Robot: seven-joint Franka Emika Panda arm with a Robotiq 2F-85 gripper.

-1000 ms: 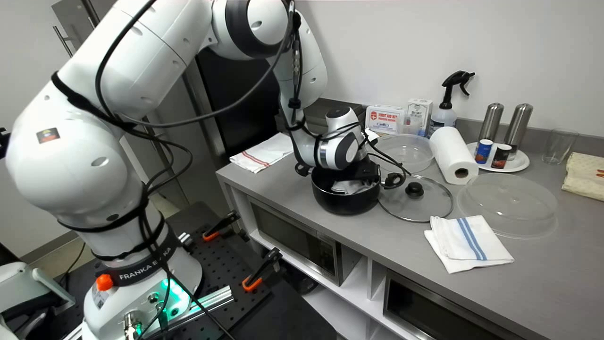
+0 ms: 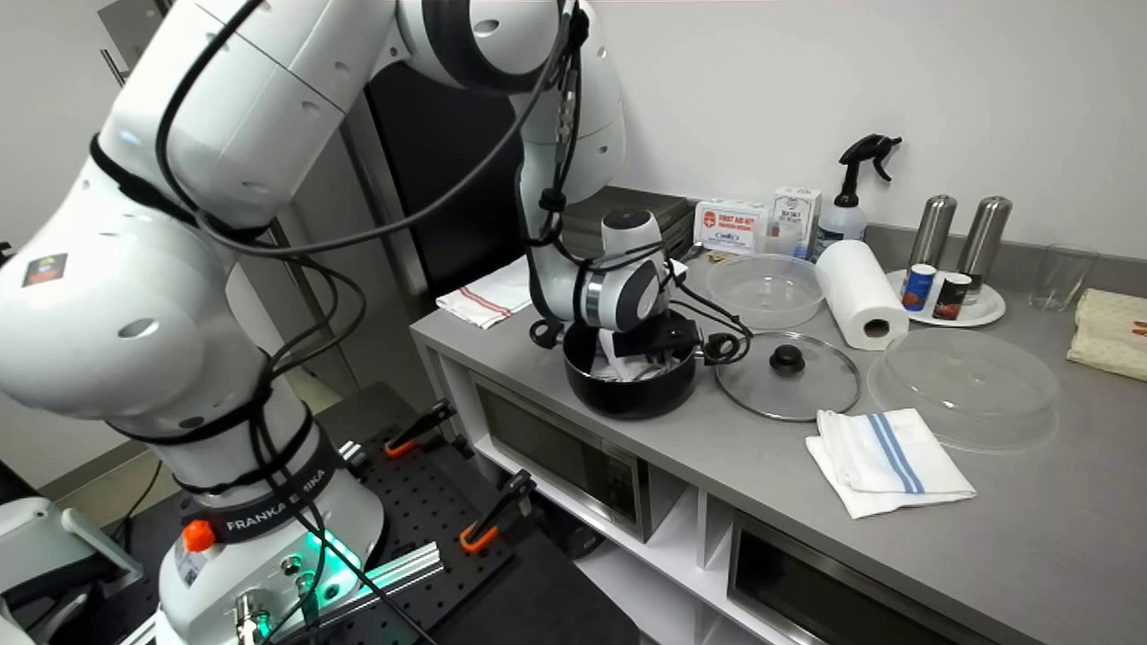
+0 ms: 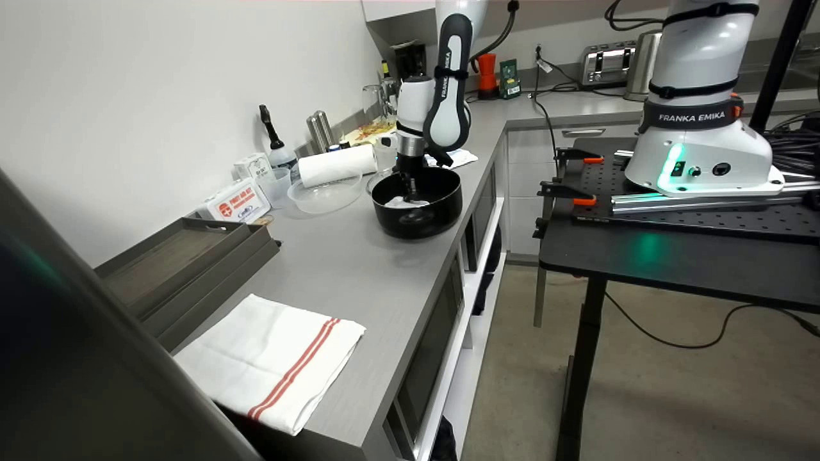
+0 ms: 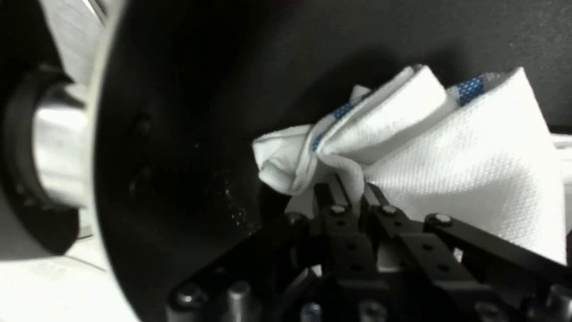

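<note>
A black pot (image 2: 631,394) stands on the grey counter, and its dark inside fills much of the wrist view. In it lies a crumpled white cloth (image 4: 466,155) with blue bands. My gripper reaches down into the pot, its fingers (image 4: 346,236) shut on a fold of that cloth. From the other side, the pot (image 3: 415,221) shows my gripper's dark fingers inside its rim and a little of the white cloth (image 3: 405,203). The cloth's lower part is hidden by my gripper and the pot wall.
Right of the pot lies a glass lid (image 2: 763,392) with a black knob. A folded blue-striped towel (image 2: 892,462), a clear plastic cover (image 2: 968,392) and a paper towel roll (image 2: 860,296) are farther right. A red-striped towel (image 3: 277,361) lies near the counter's end, with bare counter between.
The pot has shifted left along the counter, away from the glass lid. My arm and gripper moved left with it, and more white cloth shows inside the pot.
</note>
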